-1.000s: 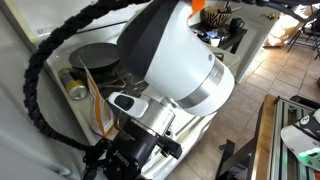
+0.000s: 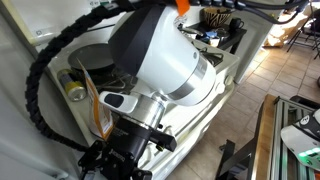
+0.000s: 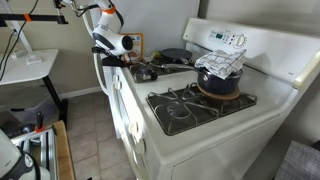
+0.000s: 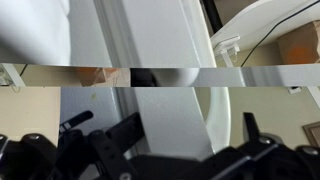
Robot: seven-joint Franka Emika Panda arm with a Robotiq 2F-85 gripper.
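My gripper is open, its two dark fingers wide apart at the bottom of the wrist view with nothing held between them. Behind the gap lies a pale grey panel. A horizontal break splits that picture, so the surfaces are hard to name. In exterior view 1 the white arm reaches down to the lower left, beside the front of a white stove; the fingertips are hard to make out there. From exterior view 2, the arm appears small at the far end of the stove.
On the stove are a dark pan and a pot with a cloth over it. A can lies near the wall, left of a black pan. The tiled floor in front is open.
The arm has shifted slightly left in exterior view 1, with its gripper end turning a little. Objects on the stove look unmoved.
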